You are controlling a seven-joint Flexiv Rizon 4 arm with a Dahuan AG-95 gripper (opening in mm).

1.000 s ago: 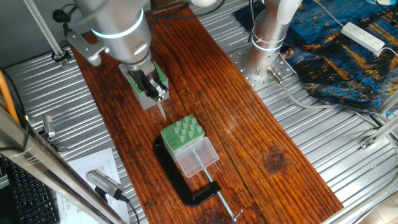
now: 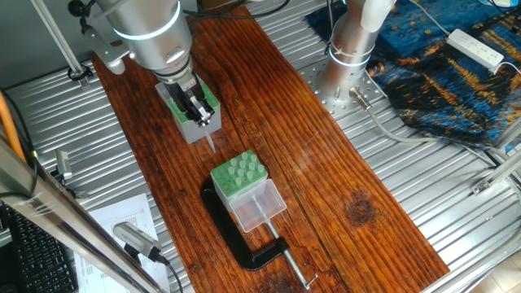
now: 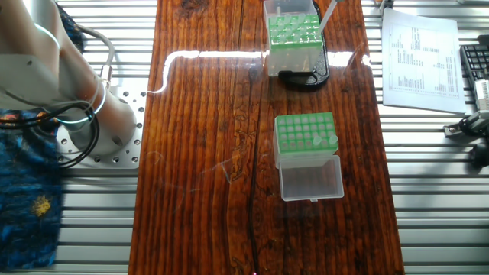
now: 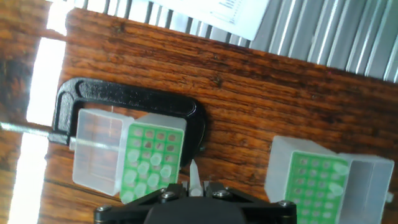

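My gripper point(image 2: 203, 122) is shut on a slim translucent pipette tip point(image 4: 195, 180), which points out past the fingers. In exterior view 1 that tip hangs above the wood between two racks. The clamped rack point(image 2: 239, 172) has a green top holding several tips, and its clear lid point(image 2: 259, 207) lies open. Behind the gripper, partly hidden by it, is the second rack point(image 2: 198, 129). Exterior view 2 shows two tips at one corner of this second rack's green grid point(image 3: 306, 131), with an open lid point(image 3: 312, 180) beside it. The gripper does not show there.
A black C-clamp point(image 2: 233, 235) borders the clamped rack, its metal screw point(image 2: 296, 267) sticking out toward the front. Bare wooden board point(image 2: 326, 171) lies right of the racks. A silver robot base point(image 2: 338, 81) stands beyond the board's right edge.
Over the last second the gripper and its held tip have shifted slightly left in exterior view 1. The racks, lids and clamp have stayed in place.
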